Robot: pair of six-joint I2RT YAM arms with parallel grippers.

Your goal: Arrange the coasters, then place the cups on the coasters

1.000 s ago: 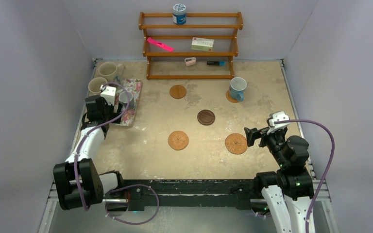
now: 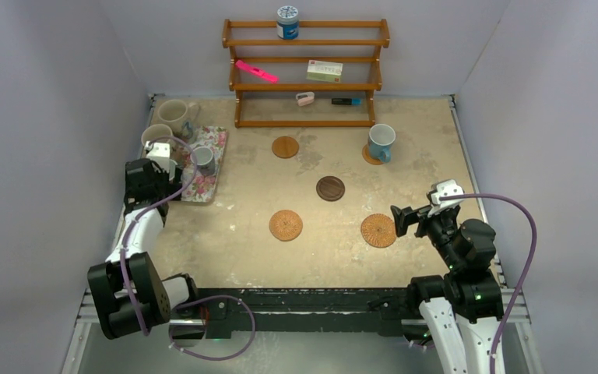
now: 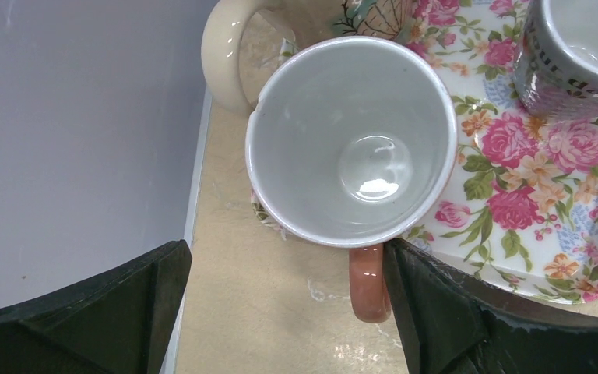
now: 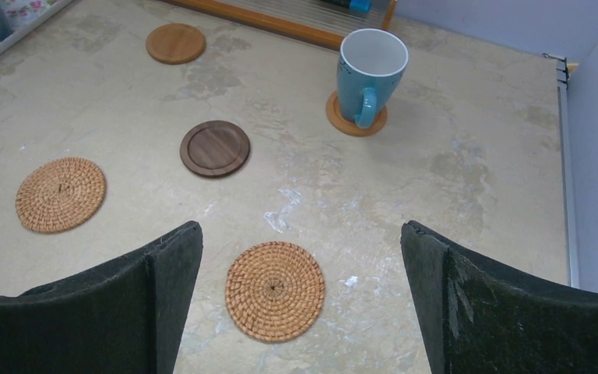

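Observation:
A white-lined cup (image 3: 350, 140) with a brown handle (image 3: 367, 284) shows in the left wrist view, at the edge of a floral tray (image 3: 483, 234). My left gripper is open; its right finger (image 3: 436, 304) lies close beside the handle, and whether they touch I cannot tell. Another cup (image 3: 572, 54) stands on the tray. On the table are woven coasters (image 2: 286, 225) (image 4: 275, 291), a dark wooden coaster (image 2: 330, 188) and a light one (image 2: 285, 147). A blue mug (image 4: 370, 74) stands on a further coaster (image 4: 358, 128). Empty and open, my right gripper hovers near a woven coaster.
At the back stands a wooden rack (image 2: 305, 86) with small items on its shelves. A larger beige mug (image 2: 174, 114) crowds the back left corner, and the left wall (image 3: 86, 140) is close to my left gripper. The table's middle is free apart from coasters.
My left gripper has shifted left, away from the cup on the tray and nearer the left wall. The right arm has barely moved, and the cups stay where they were.

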